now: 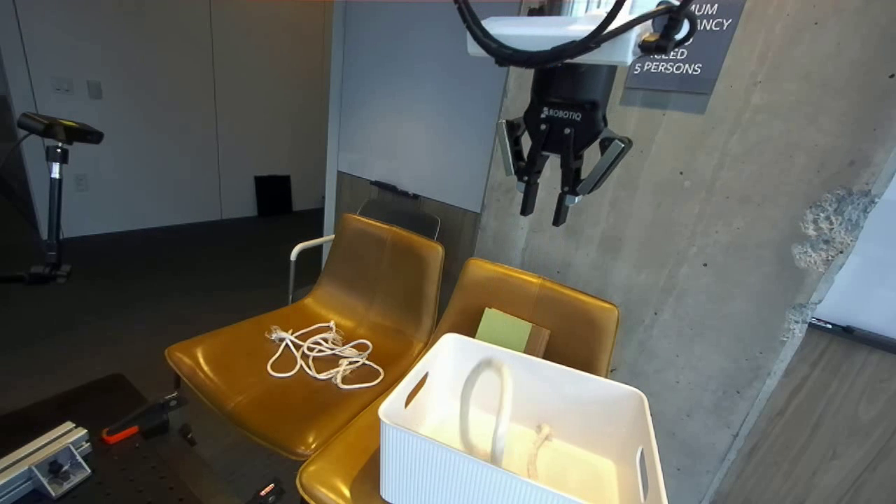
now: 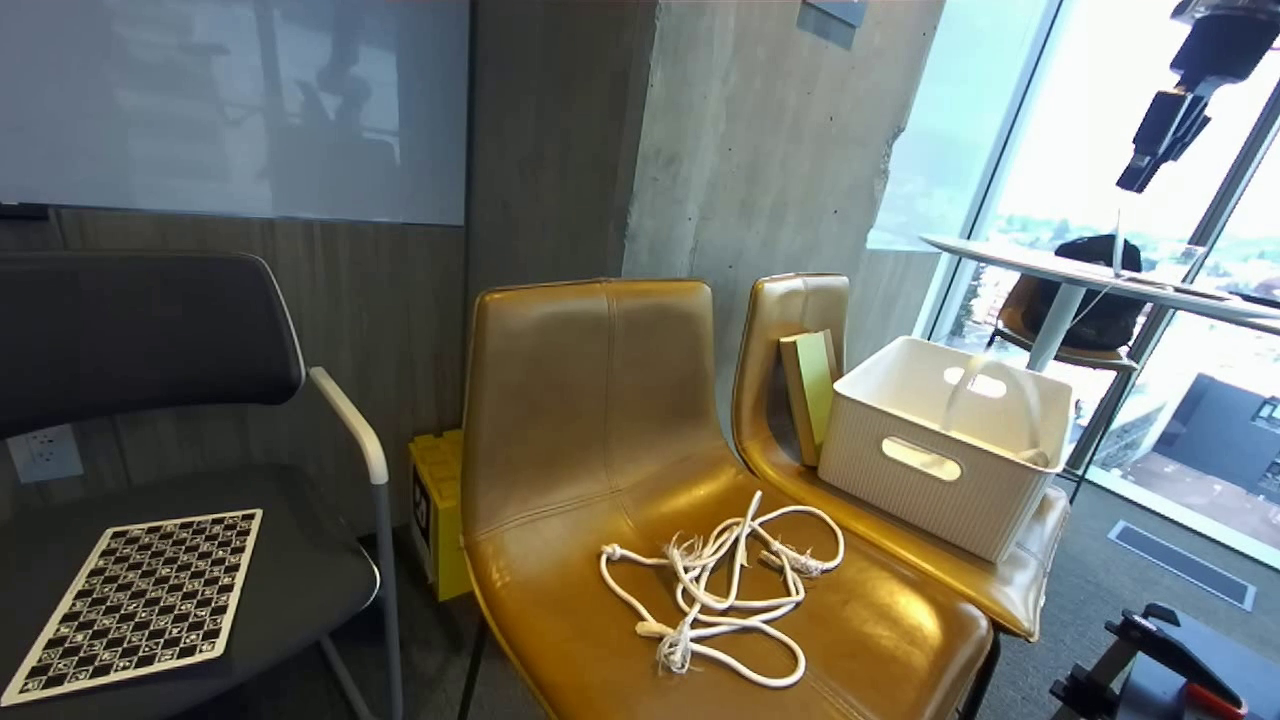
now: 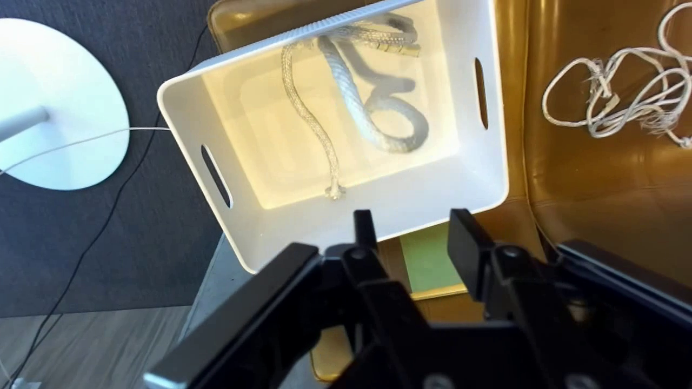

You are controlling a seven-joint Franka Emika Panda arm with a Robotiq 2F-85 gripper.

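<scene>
High above the white bin [image 1: 521, 411], my gripper [image 1: 543, 214] stands open, its two black fingers apart with nothing between them. In the wrist view a thick white rope [image 3: 353, 97] lies inside the bin, curling into a loop near one side. A thinner braided rope [image 3: 310, 120] is in there too, one frayed end toward the near wall. On the chair seat beside the bin rests a loose tangle of thin white cord [image 2: 732, 588].
The bin stands on a tan leather chair [image 1: 605, 323], with green and brown books [image 1: 509, 332] leaning behind it. Another tan chair [image 2: 594, 408] adjoins it. A round white table [image 3: 61, 104] and a concrete wall [image 1: 672, 252] are nearby.
</scene>
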